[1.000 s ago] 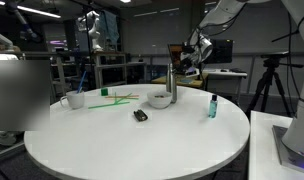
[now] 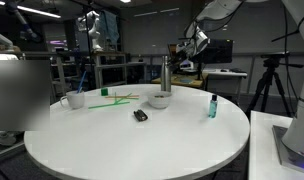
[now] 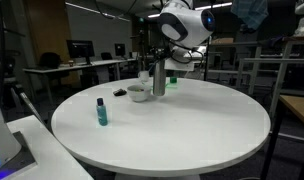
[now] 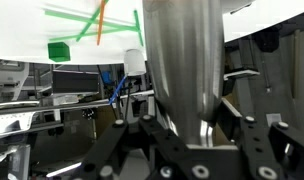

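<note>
A tall silver bottle [image 2: 166, 77] is upright at the far side of the round white table, just behind the white bowl [image 2: 159, 100] in the first exterior view. My gripper [image 2: 179, 60] is shut on its upper part. From the other side, the same bottle [image 3: 159, 80] hangs below the gripper [image 3: 158, 53], to the right of the bowl [image 3: 139, 93]. Whether its base touches the table cannot be told. In the wrist view the silver bottle [image 4: 187, 55] fills the middle and hides the fingertips.
A small teal bottle [image 2: 213, 106] stands near the right edge. A black object [image 2: 140, 115] lies mid-table. Further left are a white mug [image 2: 75, 100], a green block [image 2: 105, 92] and thin coloured sticks [image 2: 117, 102]. The table's front is clear.
The silver bottle and my gripper have shifted slightly left and up in the first exterior view, bringing the bottle closer behind the bowl. The other things have stayed put.
</note>
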